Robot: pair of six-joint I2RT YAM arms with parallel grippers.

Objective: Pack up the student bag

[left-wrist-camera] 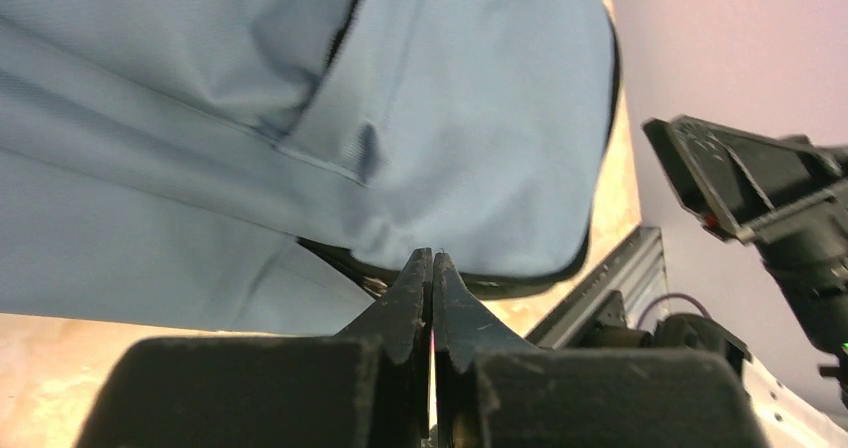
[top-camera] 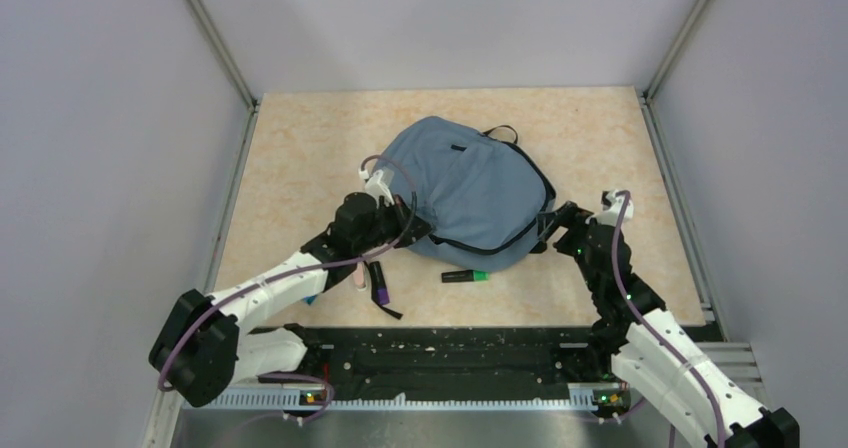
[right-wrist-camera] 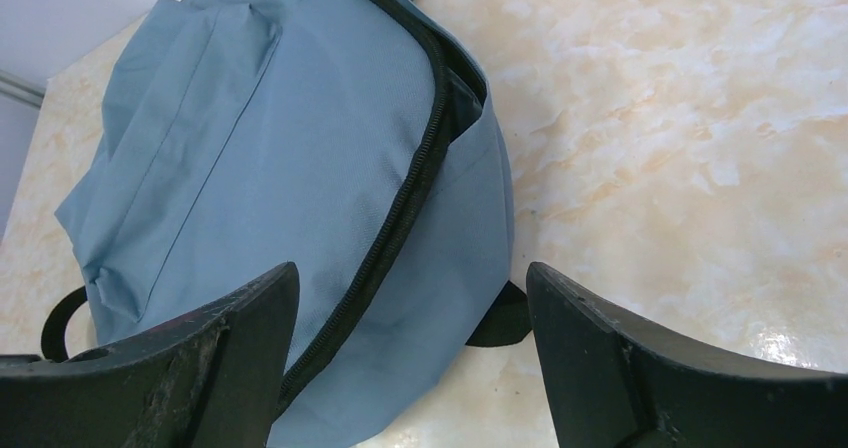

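The blue-grey student bag (top-camera: 470,183) lies flat in the middle of the table, a black zipper (top-camera: 490,249) curving along its front and right side. At the zipper's left end, my left gripper (top-camera: 430,230) is shut. The left wrist view shows its fingertips (left-wrist-camera: 420,273) together beside the dark zipper slider (left-wrist-camera: 375,284), with nothing visible between them. On the bag's right side, my right gripper stands open, its fingers apart with the bag's zipped edge (right-wrist-camera: 400,208) between them. Whether they touch the cloth cannot be told.
A black marker with a green cap (top-camera: 465,276) lies just in front of the bag. Left of it are a black-and-purple marker (top-camera: 379,284), a dark strap (top-camera: 388,312), a pinkish item (top-camera: 360,276) and a partly hidden blue item (top-camera: 310,299). The back of the table is clear.
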